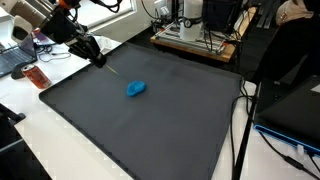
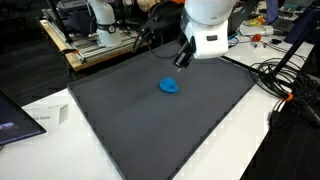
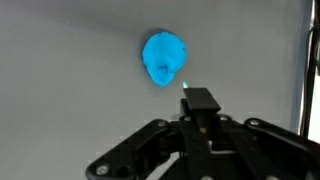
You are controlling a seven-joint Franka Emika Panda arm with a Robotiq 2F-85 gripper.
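Observation:
On the dark board lies a crumpled bright blue thing (image 1: 136,88), which also shows in exterior view 2 as a blue lump (image 2: 168,85) and up close in the wrist view as a rounded blue clump (image 3: 164,58). My gripper (image 1: 101,62) hangs to the left of it in exterior view 1, apart from it. The fingers are shut on a thin pale stick (image 1: 111,69). In the wrist view only the stick's small greenish tip (image 3: 184,85) pokes out past the fingers (image 3: 200,99), just below and right of the blue thing; the rest is hidden.
The dark board (image 1: 165,125) is otherwise bare, with wide free room in front. An orange-red can (image 1: 36,76) stands by its left edge in exterior view 1. Cables (image 2: 282,85) lie beyond the board in exterior view 2.

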